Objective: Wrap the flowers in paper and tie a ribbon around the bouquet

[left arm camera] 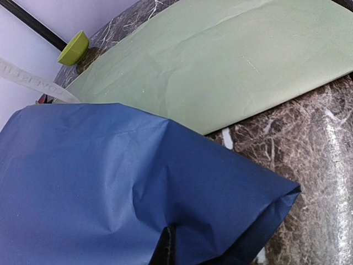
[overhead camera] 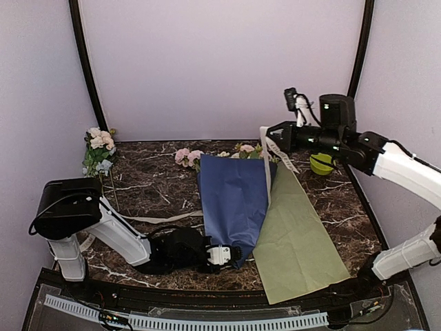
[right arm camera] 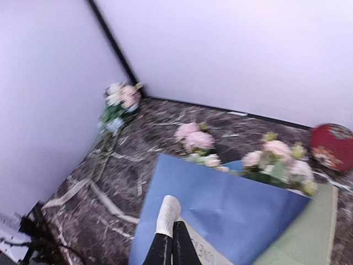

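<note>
The blue wrapping paper (overhead camera: 234, 193) lies over the flowers, whose pink heads (overhead camera: 189, 156) show beyond its upper edge. My left gripper (overhead camera: 233, 254) is shut on its narrow lower end; in the left wrist view the dark fingertips (left arm camera: 168, 237) press into creased paper. My right gripper (overhead camera: 269, 131), raised above the table, is shut on a white printed ribbon (overhead camera: 267, 172), which hangs down across the blue paper. In the right wrist view the ribbon's end (right arm camera: 168, 212) sits between the fingers.
Green paper (overhead camera: 296, 248) lies at the right, a lime bowl (overhead camera: 322, 165) behind it. A round red patterned ornament (right arm camera: 325, 146) is at the back. Another bouquet (overhead camera: 98, 152) lies at the back left, with ribbon (overhead camera: 155, 219) trailing along the table below it.
</note>
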